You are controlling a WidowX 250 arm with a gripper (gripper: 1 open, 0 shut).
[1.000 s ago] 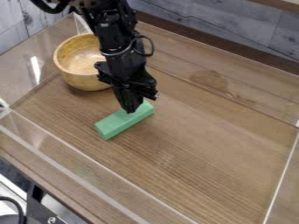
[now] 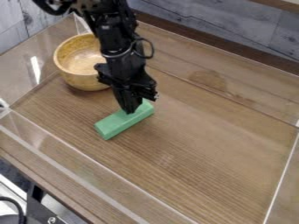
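Note:
My black gripper [image 2: 124, 101] points down from the top of the view onto the upper end of a green rectangular block [image 2: 115, 124], which lies on the wooden table at a slant. The fingertips are dark and overlap the block's far end, so whether they touch it or hold anything is hard to tell. The fingers look close together.
A tan round bowl [image 2: 75, 59] sits behind and left of the gripper, near the table's back left. The wooden table [image 2: 216, 153] is bare across the right and front. Black cables lie at the lower left, off the table's edge.
The gripper and arm have shifted very slightly; the block and bowl look unmoved.

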